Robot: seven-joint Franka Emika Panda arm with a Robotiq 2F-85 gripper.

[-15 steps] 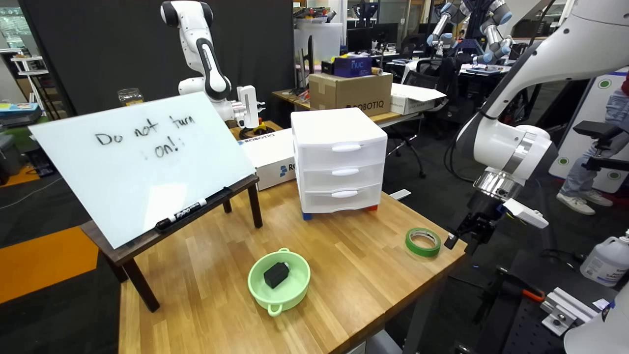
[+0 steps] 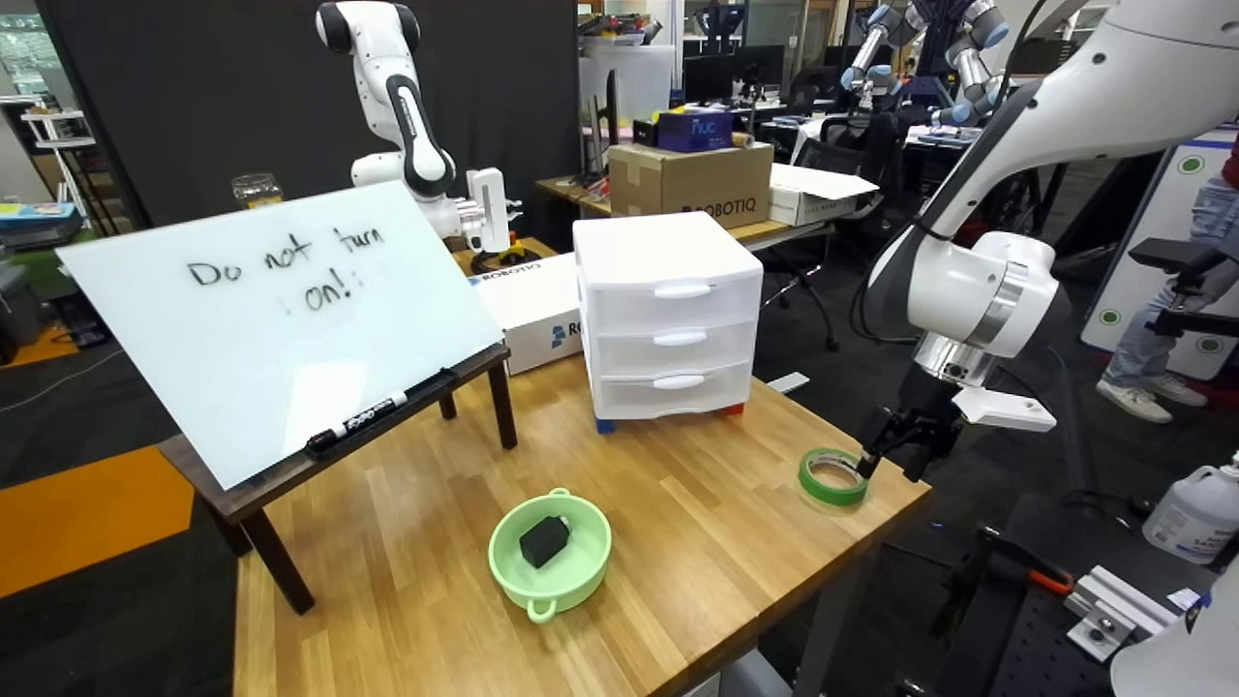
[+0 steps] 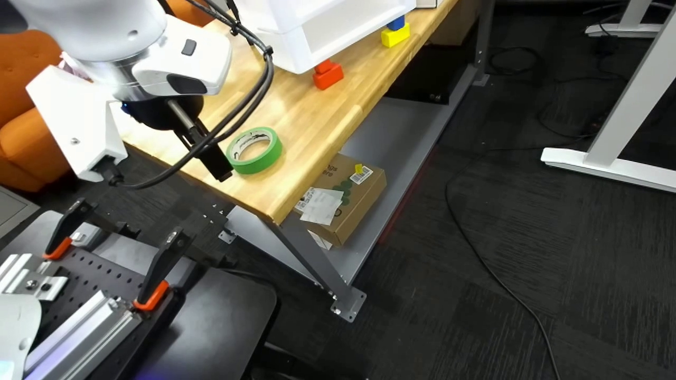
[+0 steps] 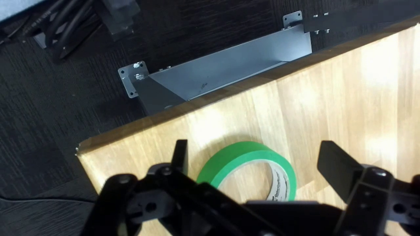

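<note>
A roll of green tape (image 2: 832, 493) lies flat near the right corner of the wooden table. Over that corner, my gripper (image 2: 894, 467) is open, with one finger near the tape's edge in exterior view 1. From the wrist view, the green tape (image 4: 248, 151) shows between the spread fingertips of the gripper, and its near part is hidden behind the gripper's body. In exterior view 2 a dark finger (image 3: 218, 165) is beside the green tape (image 3: 256, 163); I cannot tell whether they touch.
A green bowl (image 2: 511, 571) with a black block (image 2: 543, 541) inside stands at the table's front. White drawers (image 2: 668, 331) stand farther back, and a whiteboard (image 2: 290, 314) with a marker (image 2: 357, 423) is at left. Bare tabletop (image 2: 697, 534) lies between bowl and tape.
My gripper has moved slightly left in exterior view 1, staying close beside the tape. The tape, bowl and drawers have stayed put.
</note>
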